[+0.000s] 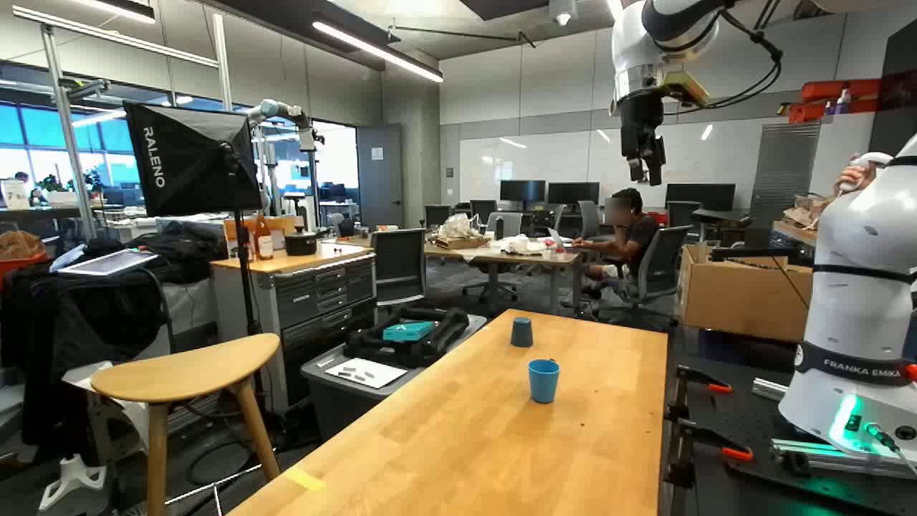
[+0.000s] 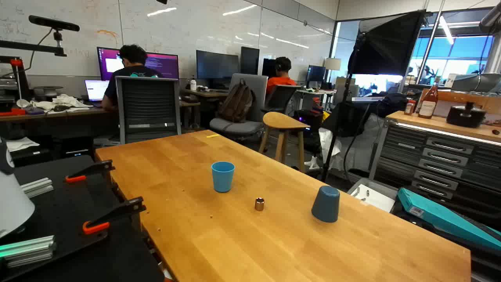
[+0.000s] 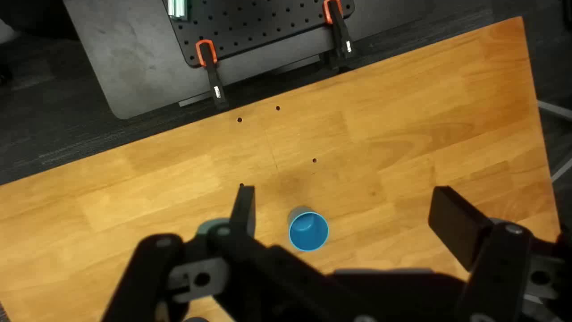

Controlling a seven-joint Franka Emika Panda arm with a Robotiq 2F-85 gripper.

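High above the table, my gripper points downward, open and empty. In the wrist view its two black fingers stand wide apart. A light blue cup stands upright on the table, its mouth facing up; the wrist view shows this cup far below, between the fingers in the picture. A darker blue cup rests upside down farther along the table. Between the two cups sits a small metallic cylinder, touching neither; exterior view 1 does not clearly show it.
The wooden table is mostly bare around the cups. Black clamps with orange tips grip along the robot-side edge. A softbox lamp, a stool and a grey bin with a black case stand off the far side.
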